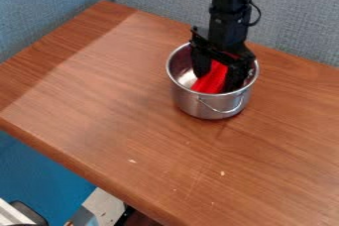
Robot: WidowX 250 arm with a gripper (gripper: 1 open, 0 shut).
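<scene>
A steel pot (189, 99) with a wire handle stands on the wooden table toward the back right. Inside it lies a red object (211, 79). My black gripper (220, 66) reaches down from above into the pot, over the red object, with its fingers open. The far fingertips are partly hidden by the pot's contents and its own body.
The wooden tabletop (106, 121) is clear to the left and front. Grey-blue padded walls (298, 22) stand behind. The table's front-left edge drops to a blue floor with some equipment at the bottom left.
</scene>
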